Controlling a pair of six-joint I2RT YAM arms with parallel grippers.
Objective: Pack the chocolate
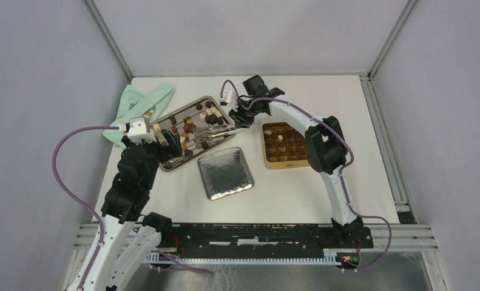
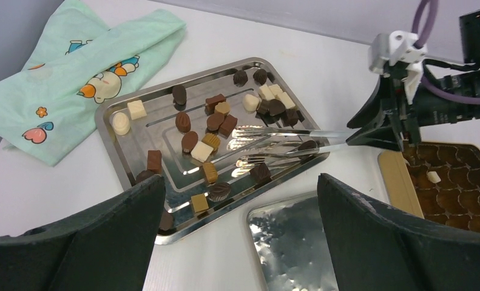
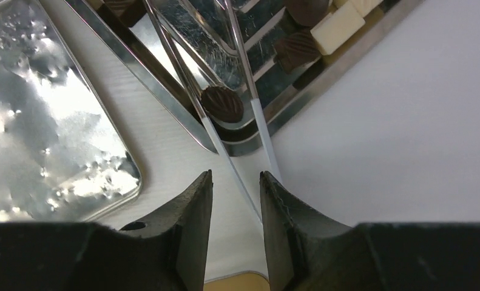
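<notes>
Several dark, tan and white chocolates lie scattered on a long steel tray (image 2: 113, 151), with two metal tongs or utensils (image 2: 292, 131) lying across its right end. My right gripper hangs over their white handles just off the tray's edge, its fingertips apart with bare space between them. At the tray's left end, my left gripper stands open, holding nothing. A brown compartment box (image 1: 286, 162) on the right has small pieces in some cells; its far side is partly hidden by the right arm.
A small empty silver tray (image 1: 225, 173) lies in front of the long tray. A mint cloth (image 2: 67, 91) with a printed pattern is at the back left. The table (image 1: 304, 200) is clear at the front right.
</notes>
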